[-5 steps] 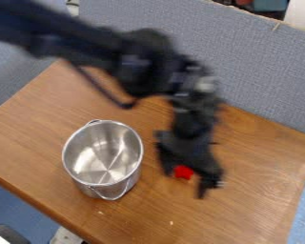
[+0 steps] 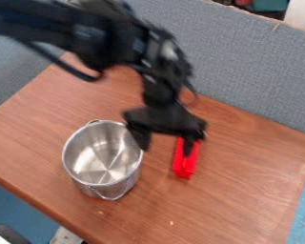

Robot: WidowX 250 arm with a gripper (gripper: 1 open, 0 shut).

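A steel pot [image 2: 102, 162] sits on the wooden table at the left. A red elongated object [image 2: 186, 164] lies to its right, its upper part near or behind the gripper. My black gripper [image 2: 163, 138] hangs over the space between pot and red object, blurred at the fingertips. Whether it touches either one is unclear. The detail of its fingers is hard to make out, and nothing is visibly held.
A blue tape strip [image 2: 300, 213] lies at the right edge. A grey padded wall [image 2: 244, 76] runs along the back. The table's right and front areas are clear.
The gripper has moved up and left from the front right, uncovering the red object, which lies in about the same place.
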